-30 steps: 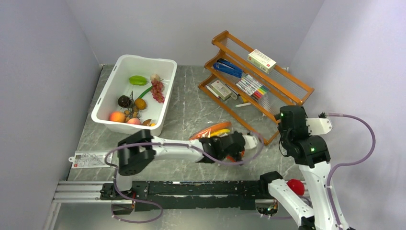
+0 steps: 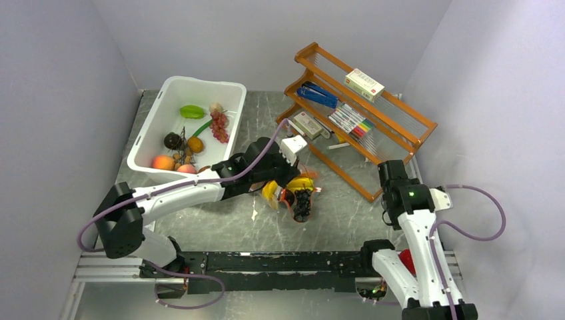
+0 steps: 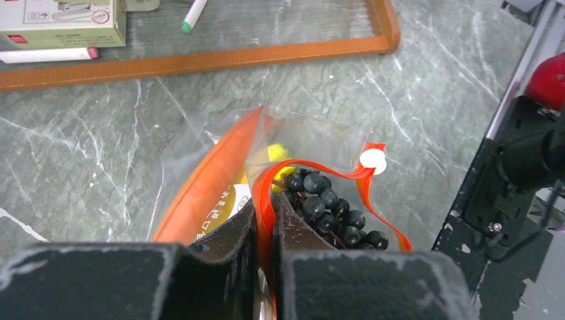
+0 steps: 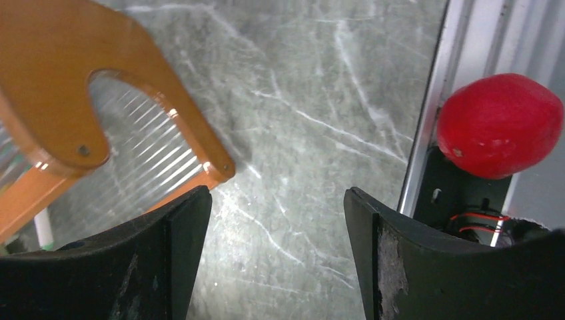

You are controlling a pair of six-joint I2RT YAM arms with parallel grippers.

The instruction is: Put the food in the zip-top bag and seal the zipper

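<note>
A clear zip top bag (image 3: 306, 133) with an orange zipper edge (image 3: 303, 163) hangs from or rests under my left gripper, which is shut on its orange edge. Inside the bag are black grapes (image 3: 326, 207), a carrot (image 3: 213, 180) and something yellow (image 3: 276, 153). Seen from above, yellow bananas (image 2: 271, 191) and the dark grapes (image 2: 302, 205) show beside the left gripper. Over at the right, my right gripper is part open, with bare table between its fingers.
A white bin (image 2: 143, 148) of other produce stands at the left. Behind the bag is a tilted wooden rack (image 2: 400, 133) with markers and boxes. Near the right arm's base lies a red object (image 4: 500, 123). Grey table is clear in front of the bag.
My left gripper has moved away from the table's front edge and to the left, turning the bag and its contents. The right arm has shifted left, toward the rack.
</note>
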